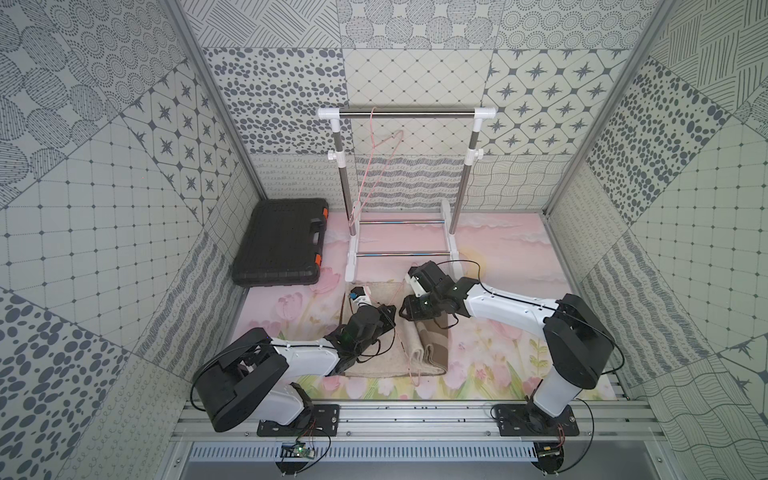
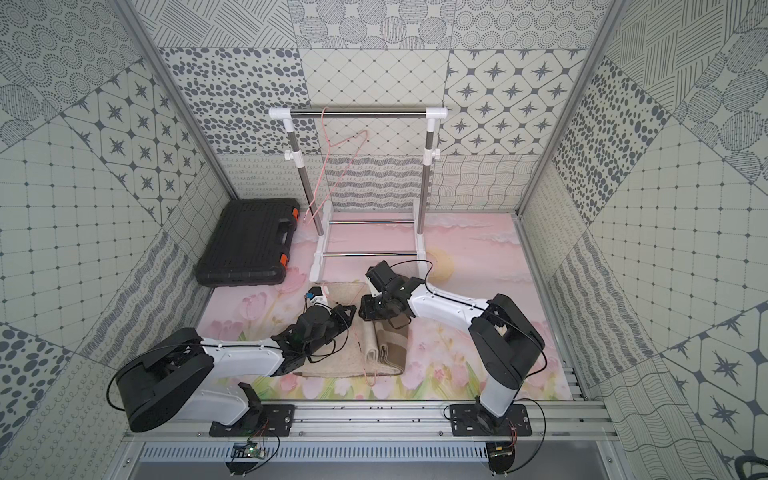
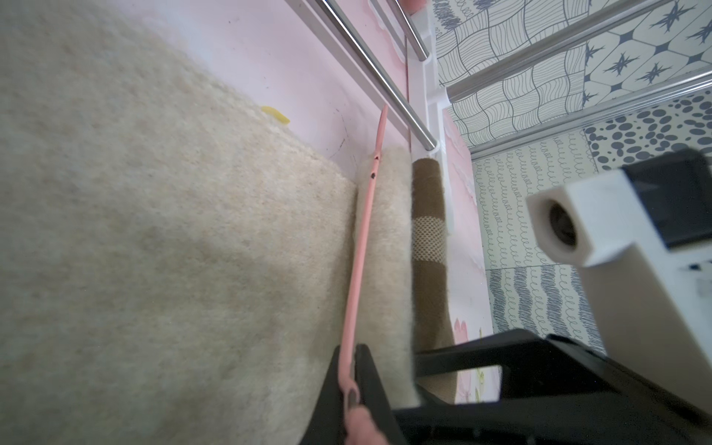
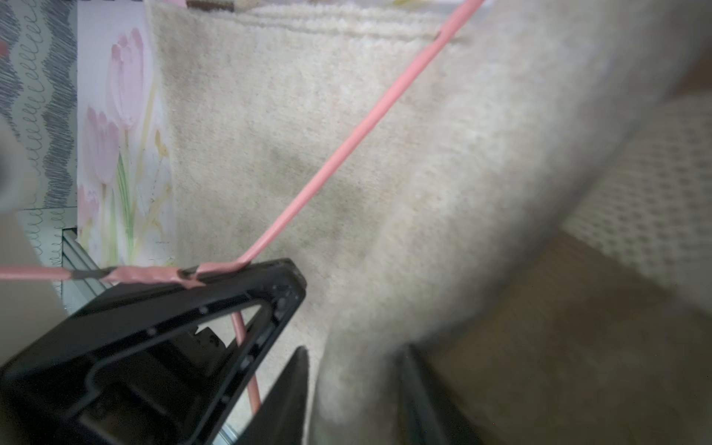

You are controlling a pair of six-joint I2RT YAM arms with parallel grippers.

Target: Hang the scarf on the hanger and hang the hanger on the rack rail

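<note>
The beige scarf (image 1: 376, 364) lies flat on the mat, its right part folded leftward over the pink wire hanger. Its brown checked side (image 1: 436, 352) shows at the right. My left gripper is shut on the hanger (image 3: 361, 252), whose long wire runs across the scarf along the fold. Close on the right, my right gripper stands part open at the raised beige fold (image 4: 445, 244), with cloth between its parted fingers. In the top left view, both grippers nearly meet above the scarf's middle, and most of the hanger is hidden.
Behind the scarf stands a metal rack (image 1: 406, 113) with white joints. Another pink hanger (image 1: 371, 160) hangs from its top bar. A black case (image 1: 280, 240) lies at the back left. The mat to the right of the rack is clear.
</note>
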